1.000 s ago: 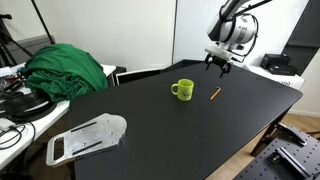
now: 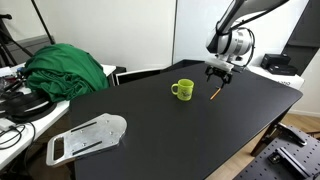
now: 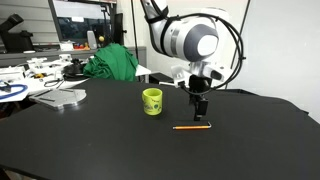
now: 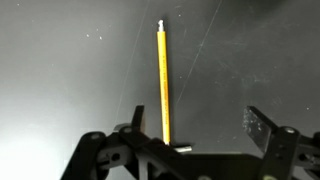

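A yellow-orange pencil point(image 4: 164, 85) lies flat on the dark table, running lengthwise left of centre in the wrist view. Over the tabletop, my gripper stands open, and nothing is held between its fingers. The pencil passes near the left finger point(image 4: 138, 120), inside the gap. In exterior view 2 the gripper point(image 3: 199, 107) is just above and behind the pencil point(image 3: 192, 127), apart from it. A yellow-green mug point(image 2: 184, 90) stands upright to the left of the pencil.
A metal tray point(image 2: 87, 138) lies at the table's near left in exterior view 1. Green cloth point(image 2: 67, 75) is heaped beyond the table's left side. Most of the dark tabletop point(image 2: 180, 140) in front of the mug is bare.
My gripper has come down toward the table, closer to the pencil. The pencil and the mug have stayed where they were.
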